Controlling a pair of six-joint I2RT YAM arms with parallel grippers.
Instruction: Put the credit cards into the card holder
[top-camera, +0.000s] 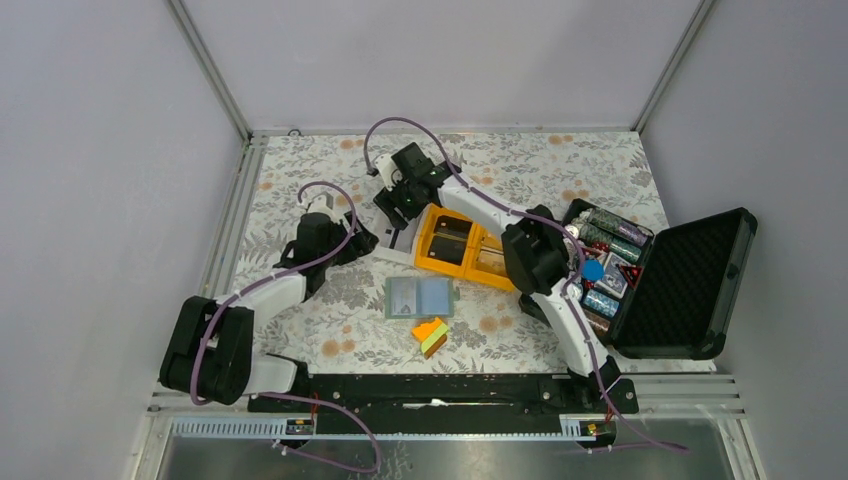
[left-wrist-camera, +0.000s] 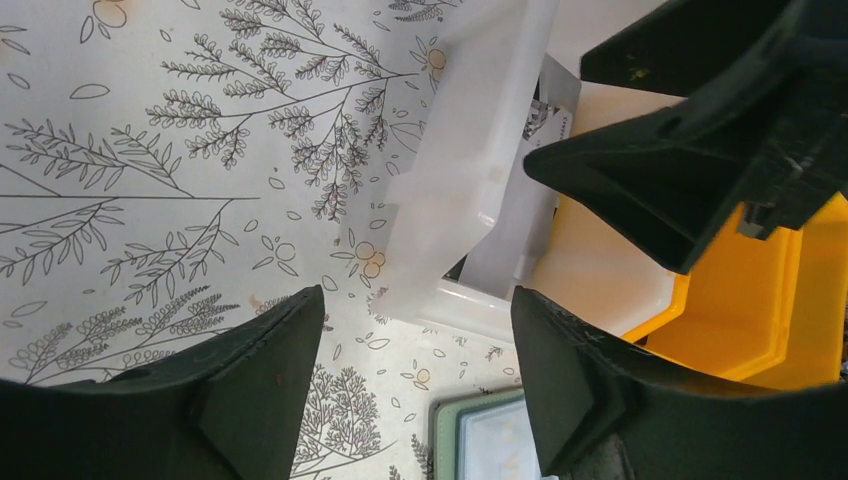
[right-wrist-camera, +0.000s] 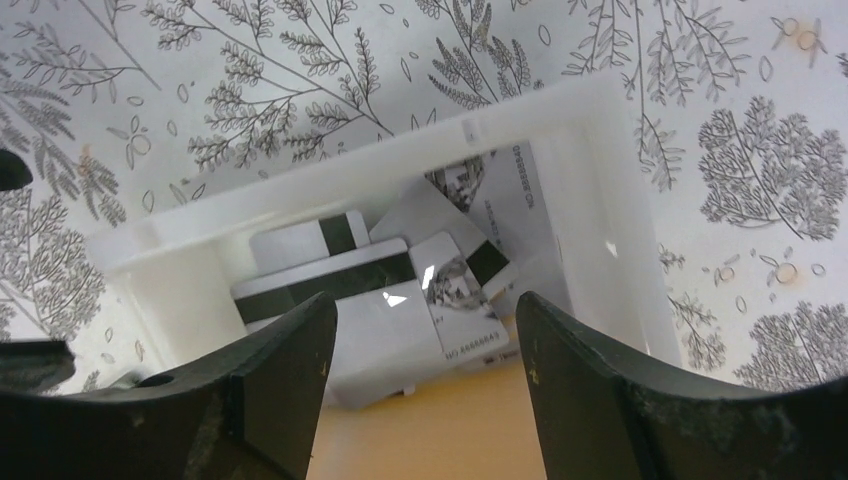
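Observation:
A white plastic tray (right-wrist-camera: 620, 220) holds several overlapping cards (right-wrist-camera: 370, 330), seen from above in the right wrist view. My right gripper hangs over it, part open, nothing visible between its fingers. My left gripper is just left of the tray, part open and empty, with the right gripper's black fingers in the upper right of its view. A translucent green-edged case (top-camera: 420, 298) lies on the patterned surface nearer the front.
A yellow two-compartment tray (top-camera: 450, 262) adjoins the white tray on the right. Colored blocks (top-camera: 430, 335) lie below the green-edged case. An open black case (top-camera: 680, 280) full of items fills the right side. The back of the surface is clear.

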